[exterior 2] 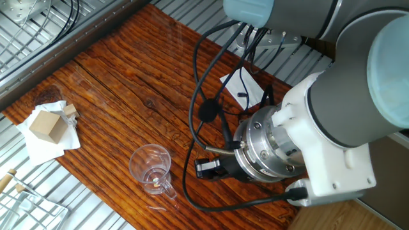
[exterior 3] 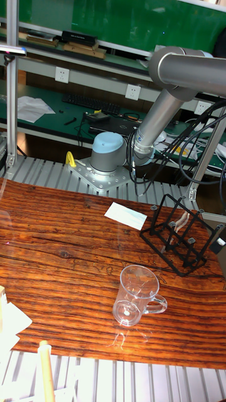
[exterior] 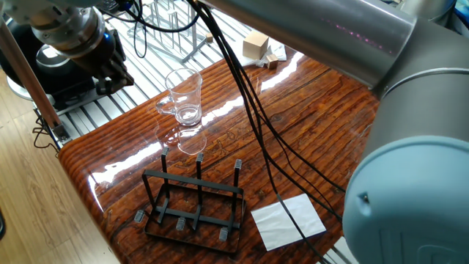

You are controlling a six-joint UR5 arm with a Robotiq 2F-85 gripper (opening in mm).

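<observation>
A clear glass mug (exterior: 186, 99) stands upright on the glossy wooden table (exterior: 322, 110), near its edge, with its handle towards the gripper's side. In exterior view 2 the mug (exterior 2: 151, 167) is left of my gripper (exterior 2: 206, 168), with a gap between them. My dark gripper (exterior: 116, 79) hangs above and to the left of the mug in exterior view 1, apart from it. Its fingers are small and dark there, so their spread is unclear. A black wire rack (exterior: 194, 209) with upright prongs rests on the table; the mug is outside it.
A white sheet (exterior: 288, 221) lies beside the rack. At the table's edge a wooden block (exterior 2: 48, 126) and a smaller one (exterior 2: 70, 110) sit on white paper. Black cables (exterior: 256, 125) hang from the arm across the table. The tabletop between sheet and mug is bare.
</observation>
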